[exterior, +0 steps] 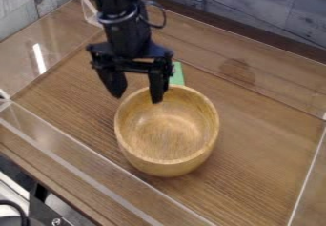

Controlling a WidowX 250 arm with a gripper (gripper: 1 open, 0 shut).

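Observation:
The black gripper (pixel 132 82) hangs above the upper rim of a large tan bowl (pixel 167 140), its two fingers spread downward on either side. The bowl looks empty and sits near the middle of the wooden table. A green object (pixel 176 75) lies behind the gripper, just beyond the bowl, partly hidden by the arm.
The wooden table (pixel 261 158) has free room to the right and left of the bowl. A dark cable shows at the lower left edge. The table's back edge and corner are at the top.

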